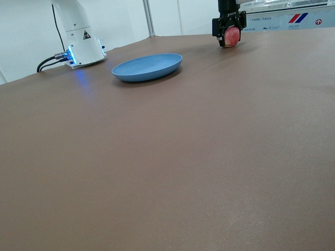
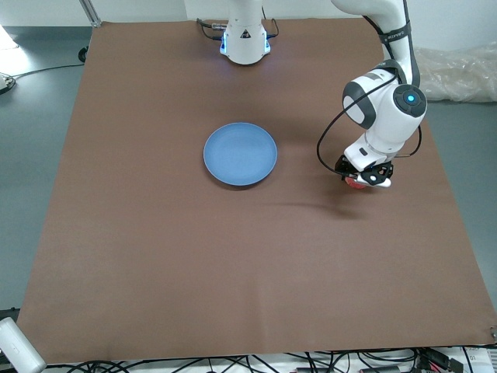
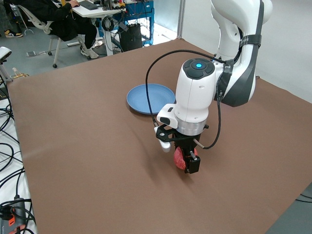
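Observation:
A red round fruit (image 1: 231, 37) sits at my black gripper (image 3: 185, 157), between its fingers at table level; it looks held in the top and right views and is mostly hidden under the wrist in the left view (image 2: 356, 183). A shallow blue plate (image 2: 240, 154) lies empty on the brown table, apart from the gripper and fruit, left of them in the left and top views.
The brown table (image 2: 248, 272) is clear around plate and fruit. A white robot base (image 2: 245, 39) with cables stands at the back in the left view. Cables and equipment run along one edge; a seated person is beyond the table in the right view.

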